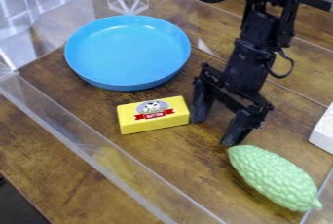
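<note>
The black gripper (216, 116) is low over the wooden table, its two fingers spread apart. Its left finger reaches down close to the right end of a yellow box (152, 115) with a cow label, possibly touching it. The other finger stands just above a green bumpy vegetable-like object (271, 177) at the bottom right. Nothing shows between the fingers.
A blue plate (125, 51) lies at the upper left. A white object (324, 128) is at the right edge. Clear barriers border the table (92, 174) on the left. Bare wood lies below the box and at the upper right.
</note>
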